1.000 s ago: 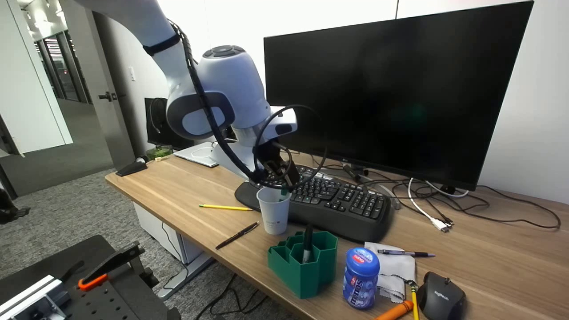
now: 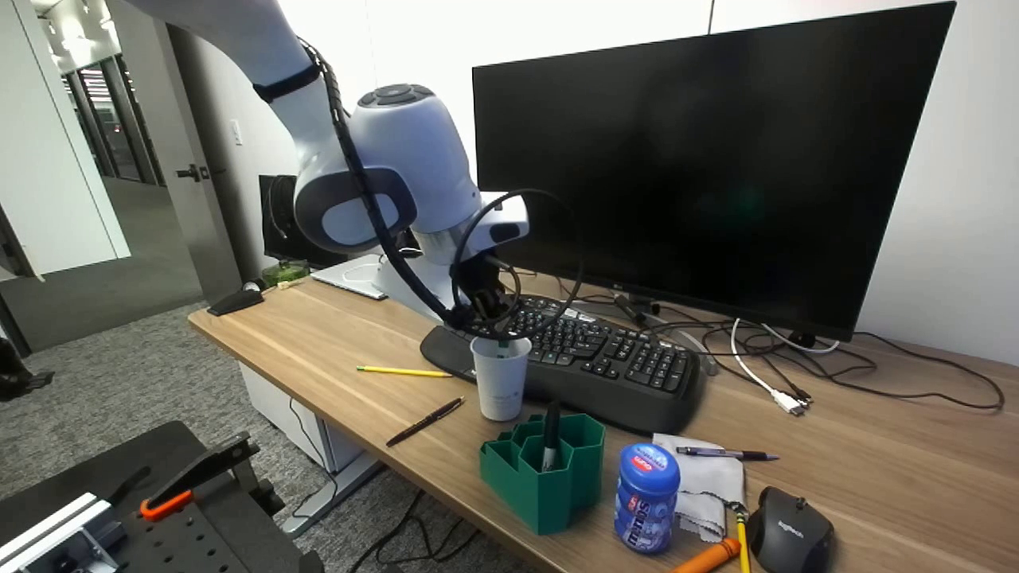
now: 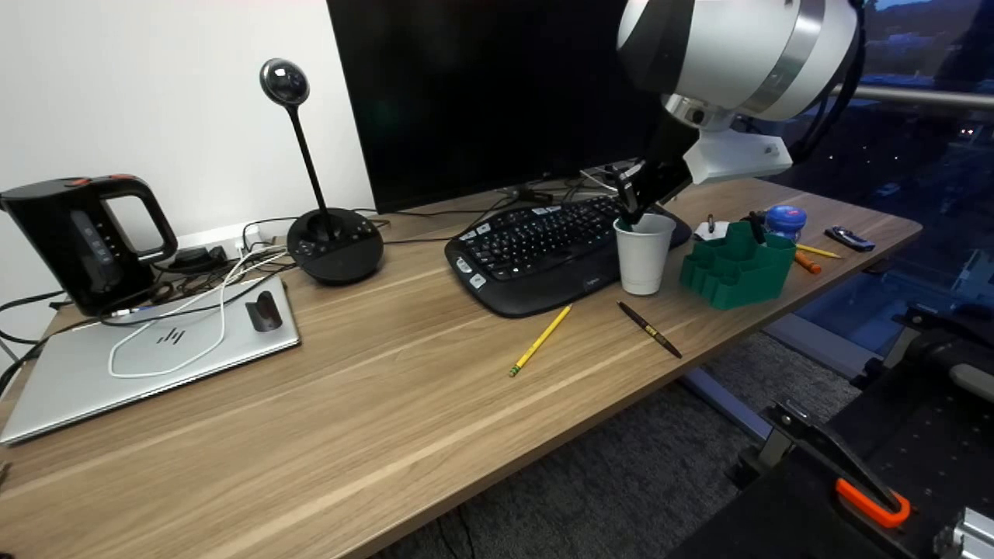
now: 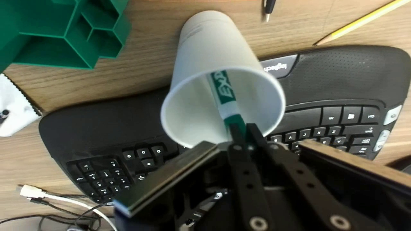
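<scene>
A white paper cup (image 4: 208,46) stands on the desk, just in front of the keyboard and beside the green pen holder (image 2: 540,487). Inside it leans a green-and-white marker (image 4: 225,90), its lower end down in the cup and its upper end at my fingertips. My gripper hangs over the cup's mouth, fingers close together around the marker's top; whether they grip it is unclear. In exterior view 2 the gripper (image 3: 630,205) reaches to the cup's rim, and most of the marker is hidden by the cup wall.
The black keyboard (image 2: 592,353) lies behind the cup, with the monitor (image 2: 697,172) beyond. A black pen (image 3: 649,329) and a yellow pencil (image 3: 542,340) lie nearby. A blue gum jar (image 2: 647,496) and mouse (image 2: 790,530) stand near the holder. The desk's left side has free room.
The cup has shifted slightly to the right in exterior view 1. My gripper has moved slightly left, still above the cup, and its fingers show less there.
</scene>
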